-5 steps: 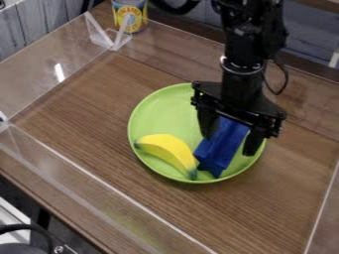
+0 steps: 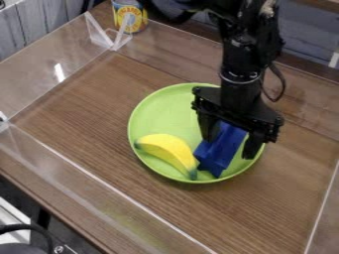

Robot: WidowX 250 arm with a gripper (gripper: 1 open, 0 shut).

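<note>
A green plate [image 2: 159, 114] lies on the wooden surface, holding a yellow banana [image 2: 169, 149] at its front left and a blue object [image 2: 217, 153] on its right side. My black gripper [image 2: 229, 134] is open, its fingers down over the plate on either side of the blue object's upper part. The gripper partly hides that object, and I cannot tell whether the fingers touch it.
A yellow-and-blue can [image 2: 130, 16] stands at the back left. Clear plastic edges run along the left side. The wood left of the plate and in front of it is bare. A black cable shows at the bottom left.
My gripper and arm have shifted very slightly to the left. The plate, banana and blue object look unmoved.
</note>
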